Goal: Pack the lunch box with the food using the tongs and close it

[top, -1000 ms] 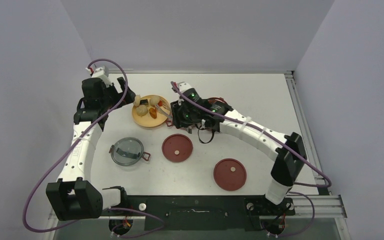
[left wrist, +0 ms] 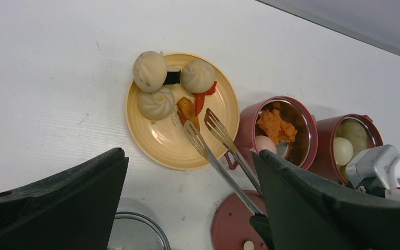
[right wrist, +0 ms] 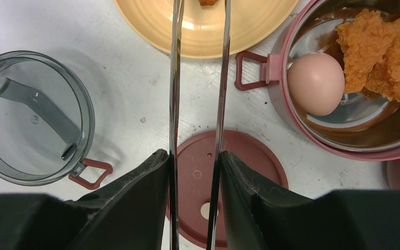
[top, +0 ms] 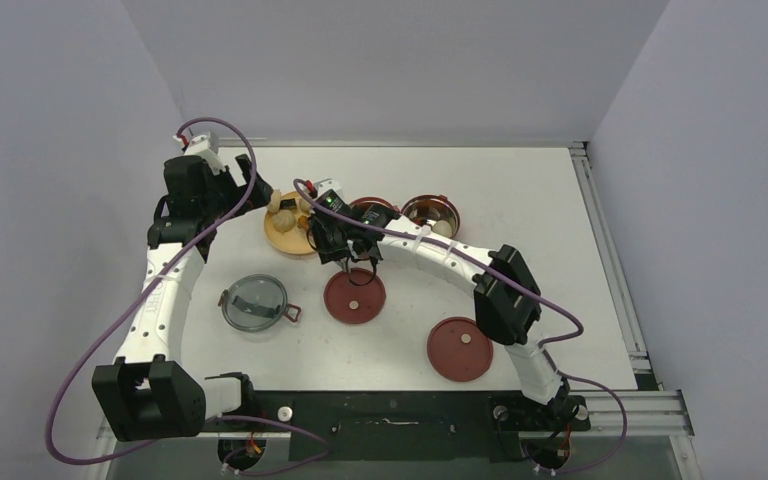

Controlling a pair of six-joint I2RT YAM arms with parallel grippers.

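Observation:
A yellow plate (left wrist: 156,140) holds buns (left wrist: 156,104), a dark-and-white piece, red pieces and an orange-brown piece (left wrist: 185,107). My left gripper (top: 255,180) stands open above the plate's left side, empty between its fingers. My right gripper holds long slotted metal tongs (right wrist: 174,104), its fingers (right wrist: 250,208) round their handles. The tong tips reach over the plate at the orange-brown piece, their arms apart; whether they touch it is unclear. Pink pot (right wrist: 281,104) holds an egg and fried chicken; a second pot (left wrist: 330,146) holds a pale egg.
A glass lid (top: 254,295) lies front left. Two maroon lids (top: 354,285) (top: 459,355) lie at front centre and right. The back and right of the white table have free room.
My right arm has moved left from beside the plate to over its right edge and the centre lid, bringing the tongs along. The left arm is unchanged.

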